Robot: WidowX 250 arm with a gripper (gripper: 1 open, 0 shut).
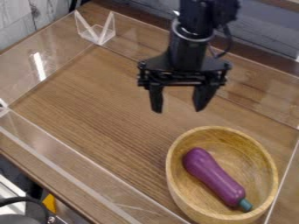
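A black robot arm hangs from the top centre, its gripper [180, 98] open over the middle of the wooden surface, fingers spread with nothing visible between them. Below and to the right sits a tan round bowl [184, 203] holding a purple eggplant-like object [212, 175] with a teal tip, lying diagonally inside it. The gripper is above and apart from the bowl.
The wooden surface [93, 140] is clear across the left and middle. A clear, angular plastic piece [96, 28] stands at the back left. Pale edges border the surface, and a dark item [24, 210] shows at the bottom left corner.
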